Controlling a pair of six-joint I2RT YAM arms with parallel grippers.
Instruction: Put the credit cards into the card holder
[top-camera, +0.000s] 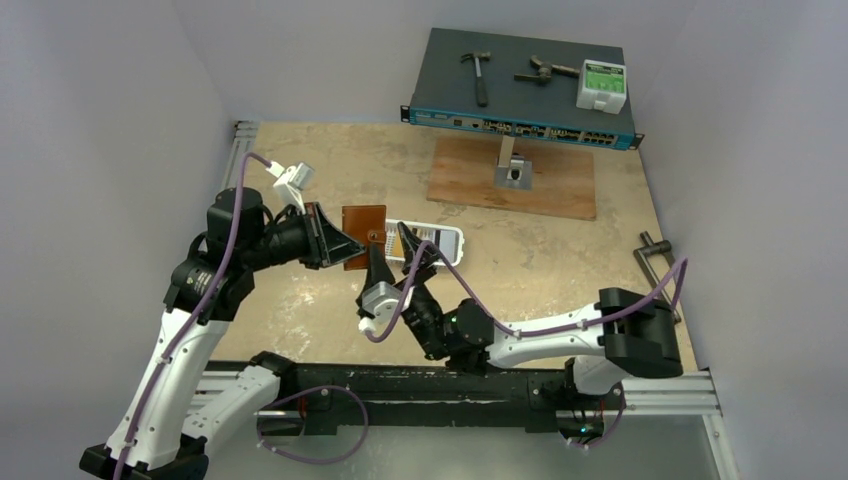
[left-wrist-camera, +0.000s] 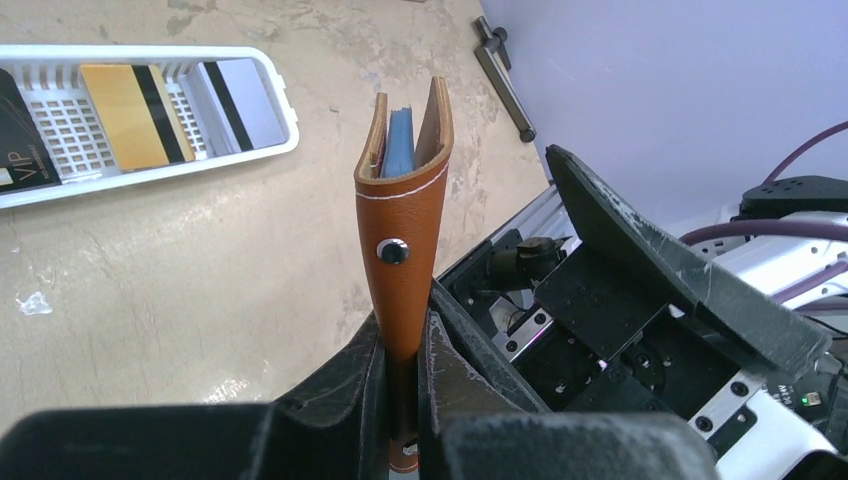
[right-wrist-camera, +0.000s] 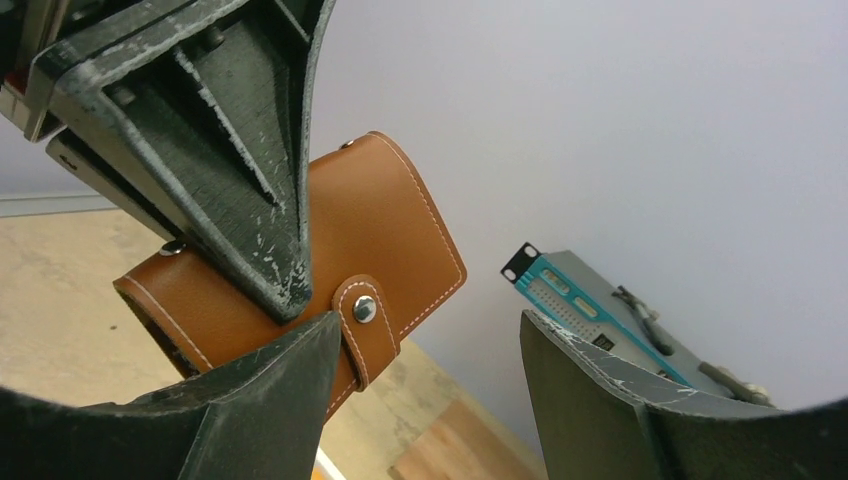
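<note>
A brown leather card holder (top-camera: 362, 225) is upright in my left gripper (top-camera: 350, 251), which is shut on it; in the left wrist view a blue card (left-wrist-camera: 399, 140) shows inside its top. My right gripper (top-camera: 387, 244) is part open beside the holder's right side; the holder's flap with its snap (right-wrist-camera: 364, 330) faces its fingers. Below, the white basket (left-wrist-camera: 278, 142) holds a black VIP card (left-wrist-camera: 22, 140), a gold card (left-wrist-camera: 125, 115) and silver cards (left-wrist-camera: 240, 100).
A network switch (top-camera: 440, 75) with hammers and a box stands at the back on a wooden board (top-camera: 450, 180). A metal tool (top-camera: 655, 270) lies at the right edge. The front of the table is mostly clear.
</note>
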